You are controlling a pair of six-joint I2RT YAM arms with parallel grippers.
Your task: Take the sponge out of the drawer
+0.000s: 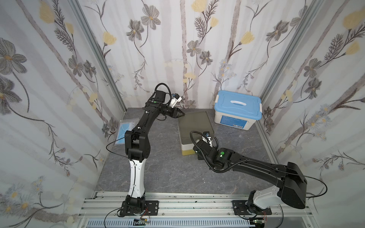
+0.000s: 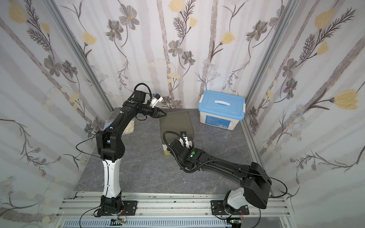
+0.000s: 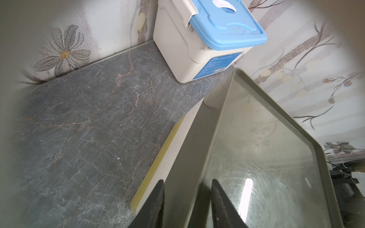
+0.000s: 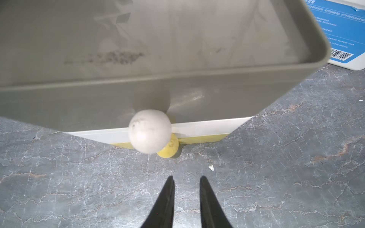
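Observation:
A small drawer unit with a grey top (image 1: 195, 121) and white and yellow layers below stands mid-table. Its front carries a white round knob (image 4: 150, 131) and a yellow knob (image 4: 169, 147) lower down. No drawer looks pulled out, and no sponge shows. My left gripper is at the unit's back left corner, fingers apart, with the grey rim (image 3: 207, 171) running between them in the wrist view; contact cannot be told. Just in front of the knobs, my right gripper is part open with only bare table seen between its fingertips.
A white bin with a blue lid (image 1: 238, 104) stands at the back right. On the left lies a clear bag with something blue (image 1: 123, 131). Open table (image 1: 167, 171) lies in front of the unit.

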